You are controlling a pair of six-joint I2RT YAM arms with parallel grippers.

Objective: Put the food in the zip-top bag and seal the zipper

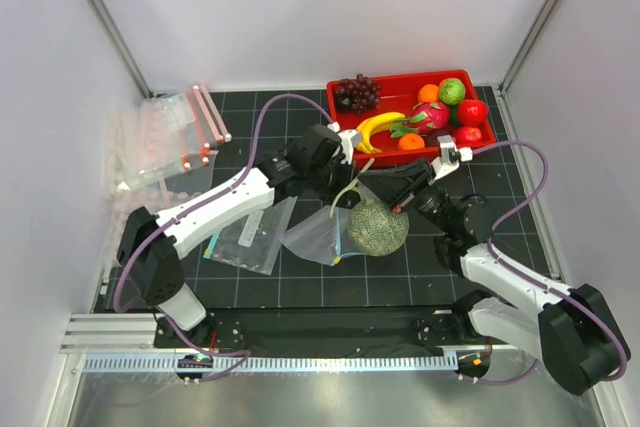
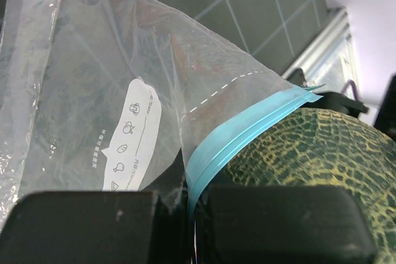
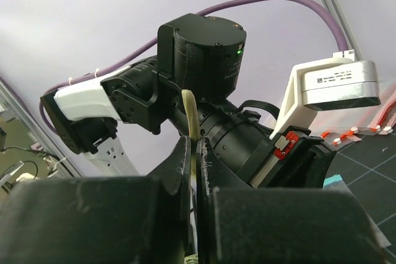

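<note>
A round netted melon [image 1: 379,227] with a pale stem hangs from my right gripper, which is shut on the stem [image 3: 190,112]. The clear zip top bag [image 1: 314,238] hangs from my left gripper, shut on its blue zipper edge [image 2: 241,128]. In the left wrist view the melon's patterned skin [image 2: 322,153] lies right against the zipper edge, at the bag's mouth side. From above, melon and bag overlap, the melon to the right. How far it reaches into the mouth cannot be made out.
At the back right, a red bin [image 1: 406,80] holds grapes, bananas and several other fruits. Another clear bag [image 1: 247,239] lies flat under the left arm, and more bags [image 1: 165,147] are stacked at the left. The tiled mat is bare at the front.
</note>
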